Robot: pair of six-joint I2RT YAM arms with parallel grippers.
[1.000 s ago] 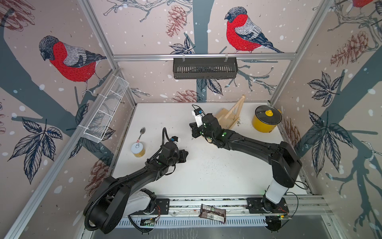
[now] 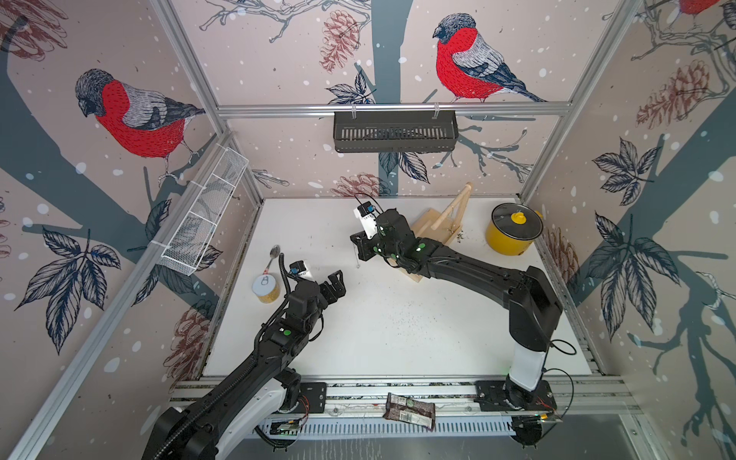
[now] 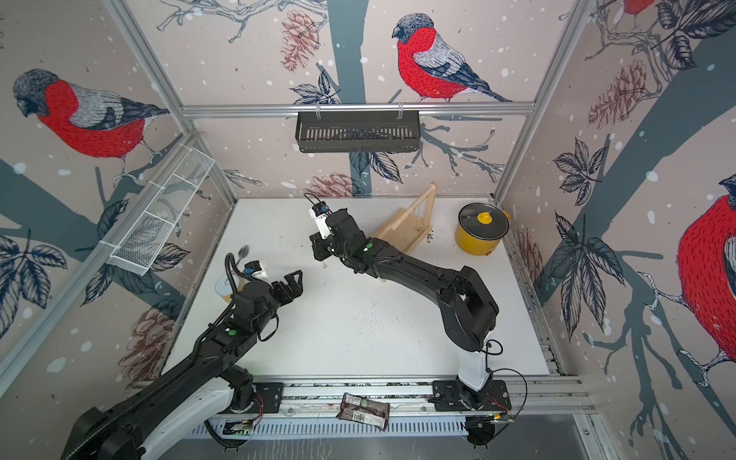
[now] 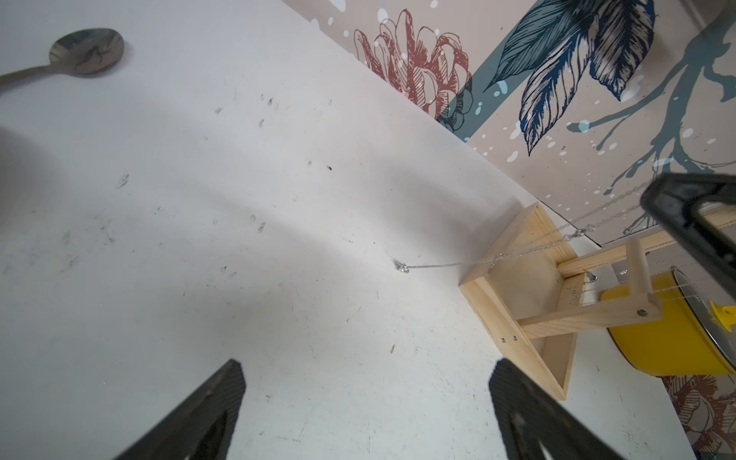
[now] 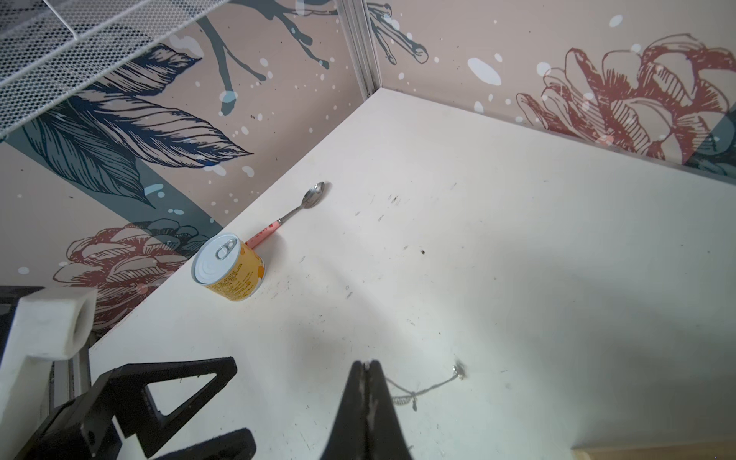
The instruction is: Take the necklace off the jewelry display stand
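Observation:
The wooden display stand [image 2: 429,218] stands at the back right, partly behind the right arm. A thin silver necklace [image 4: 552,243] stretches in the left wrist view past the stand toward the dark right gripper at top right, with a pendant [image 4: 401,266] at its other end; it also hangs below the fingers in the right wrist view. My right gripper is shut, held above and left of the stand; whether the chain is between its fingertips is hard to tell. My left gripper is open and empty, lower and to the left.
A yellow pot [image 2: 507,240] stands at the back right. A can [image 5: 234,272] and a spoon [image 5: 310,195] lie at the left side. A white wire shelf [image 2: 199,214] is on the left wall. The middle and front of the table are clear.
My left gripper has moved left and up, away from the middle. My right gripper has moved slightly left and up from the stand's front.

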